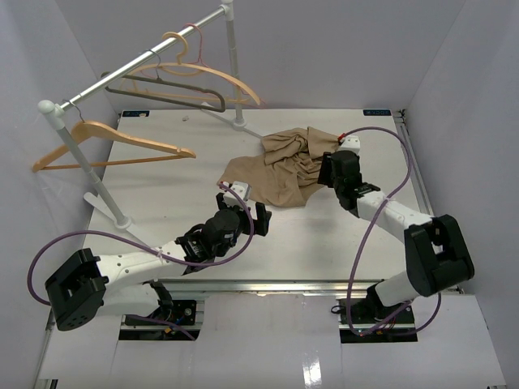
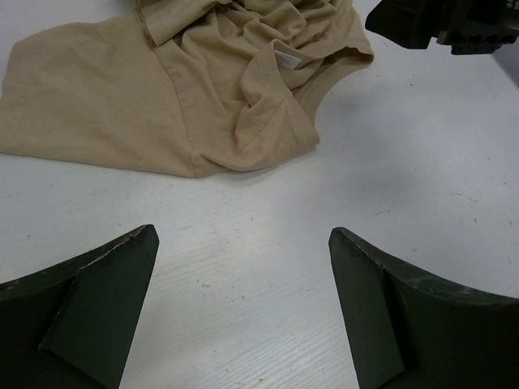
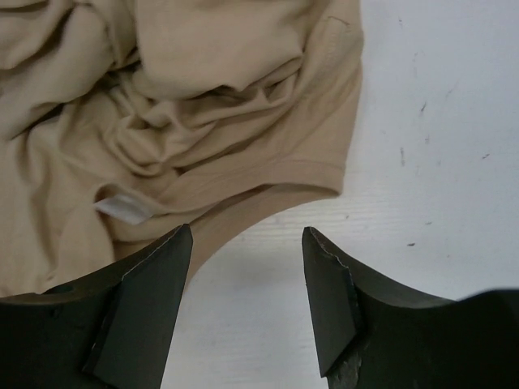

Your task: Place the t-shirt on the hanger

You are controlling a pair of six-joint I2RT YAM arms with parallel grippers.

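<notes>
A crumpled tan t-shirt (image 1: 280, 174) lies on the white table, its folded upper part bunched at the back. My left gripper (image 1: 242, 212) is open in front of the shirt's lower left edge, bare table between its fingers in the left wrist view (image 2: 244, 243). My right gripper (image 1: 332, 166) is over the shirt's right edge; in the right wrist view (image 3: 247, 239) its open fingers are above the table beside the hem and a small label. A wooden hanger (image 1: 113, 132) hangs on the rail at left.
The white rack (image 1: 134, 61) stands along the left, carrying several more hangers, wooden and grey. Bare table (image 1: 365, 251) lies in front and to the right of the shirt. Purple cables loop over both arms.
</notes>
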